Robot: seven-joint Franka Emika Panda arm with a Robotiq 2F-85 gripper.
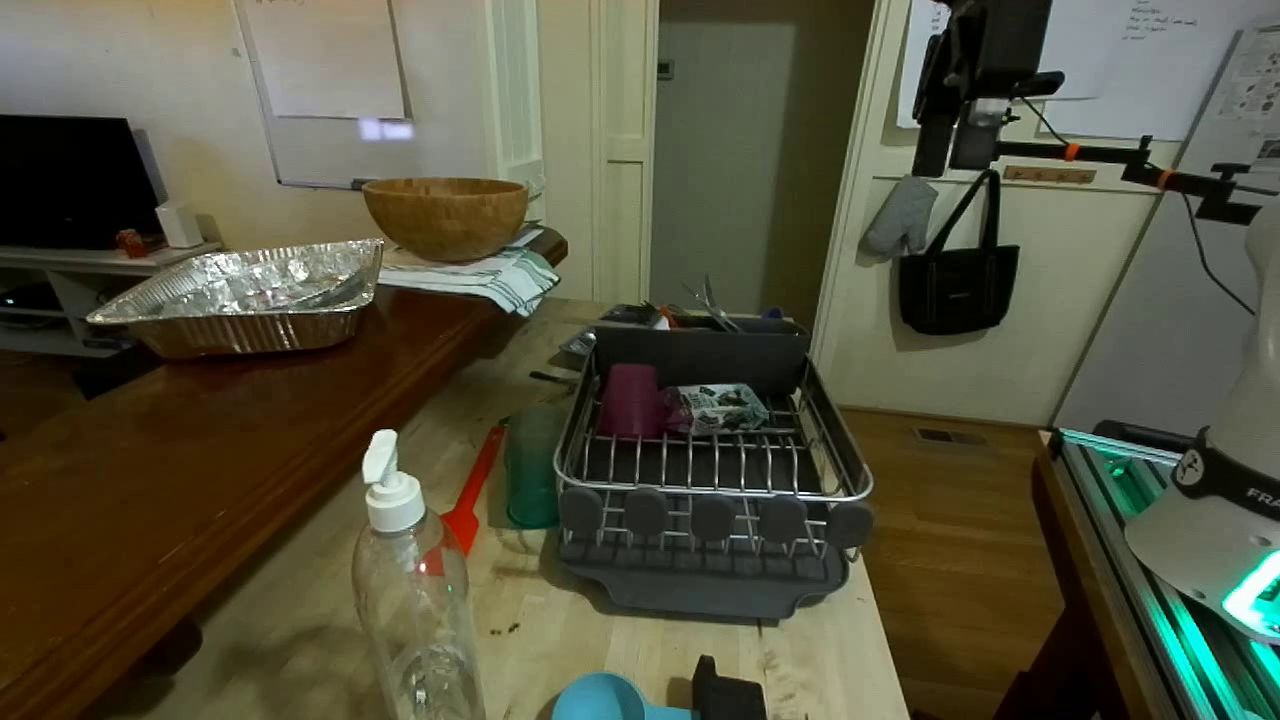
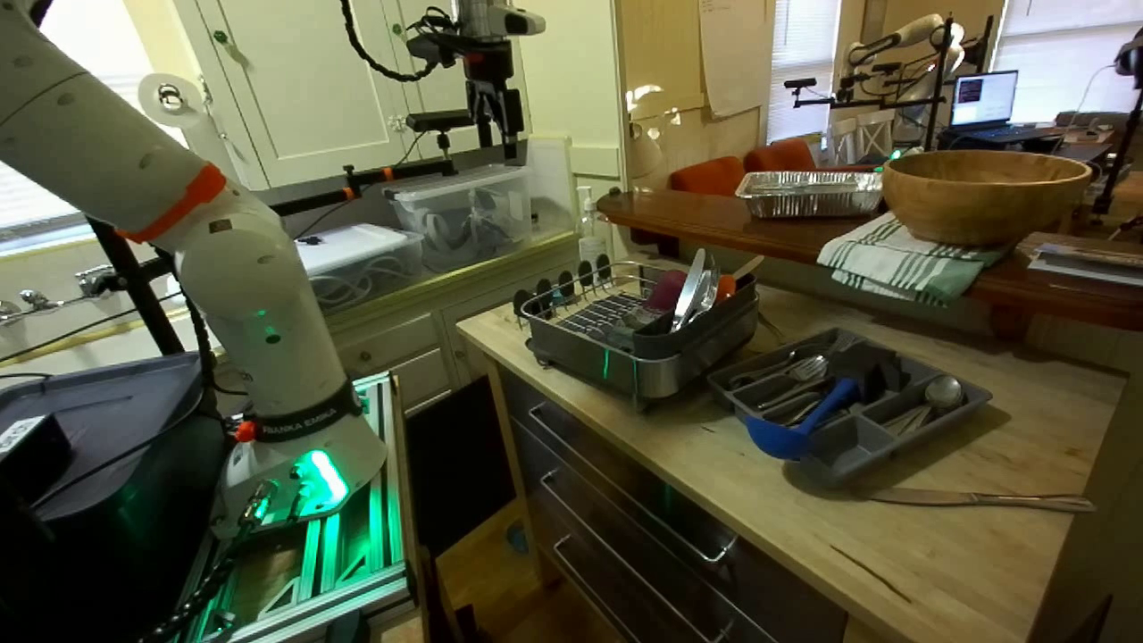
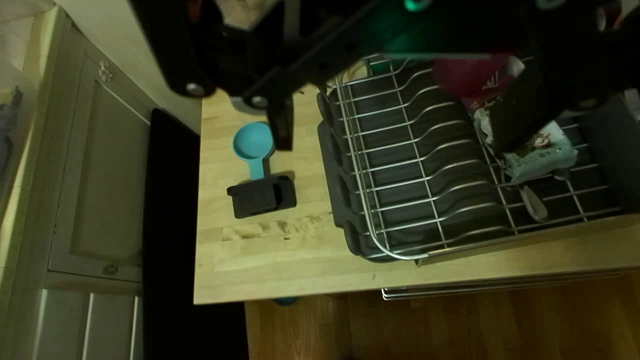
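My gripper is open, its two dark fingers wide apart with nothing between them in the wrist view. It hangs in the air, well above the counter and dish rack. In exterior view 1, the gripper [image 1: 956, 150] is at the upper right. The dark dish rack [image 1: 708, 494] has wire rails and holds a magenta cup [image 1: 631, 402] and a crumpled printed packet [image 1: 720, 408]. A small spoon [image 3: 533, 204] lies in it too. Beside the rack, a light-blue scoop [image 3: 253, 141] rests on the counter, its handle meeting a black object [image 3: 258, 197].
A clear pump bottle [image 1: 414, 600], a green cup [image 1: 534, 468] and a red spatula [image 1: 476, 486] stand or lie left of the rack. Behind it is a grey cutlery tray [image 2: 857, 450]. A wooden bowl [image 2: 980, 198] and foil pan [image 2: 811, 195] occupy the raised ledge.
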